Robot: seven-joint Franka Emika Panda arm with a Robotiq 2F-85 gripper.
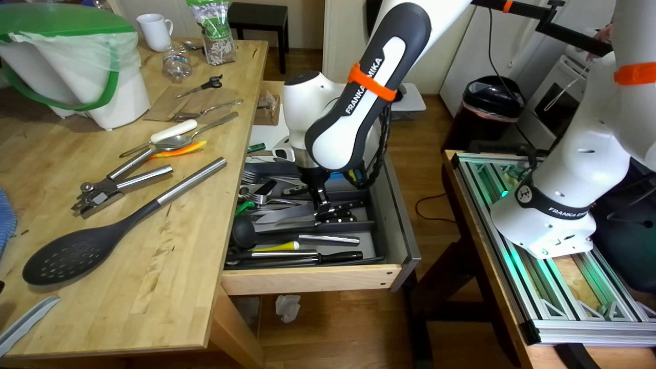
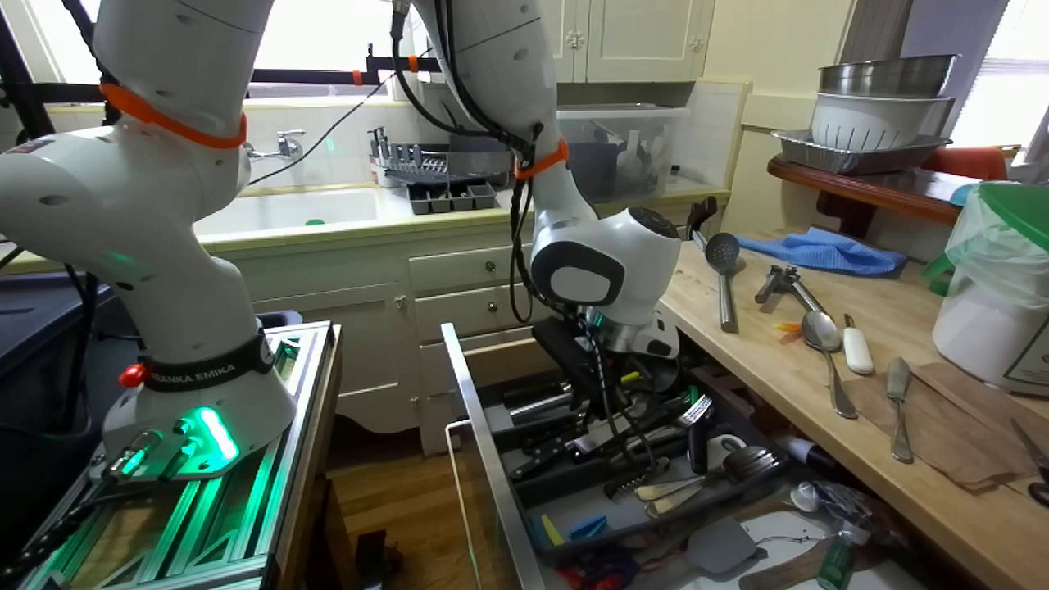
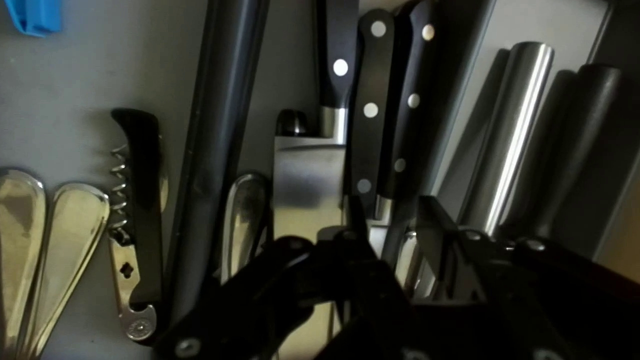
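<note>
My gripper points down into the cutlery drawer, its fingers parted on either side of a black-handled knife [image 3: 370, 108]. No firm hold on it shows. A second riveted knife handle [image 3: 412, 90] runs along its right. To the left lies a broad-bladed knife [image 3: 309, 180], partly covered by the gripper's dark linkage. Exterior view 1 has the gripper [image 1: 321, 206] low over the knife handles in the organizer's middle compartment. In exterior view 2 the arm hides the fingertips.
The drawer's front panel [image 1: 400, 215] and the organizer divider [image 3: 462, 96] stand close by. A corkscrew [image 3: 141, 204] lies left of the knives, a steel handle [image 3: 516, 132] right. On the countertop [image 1: 184, 246] rests a slotted spoon [image 1: 74, 255].
</note>
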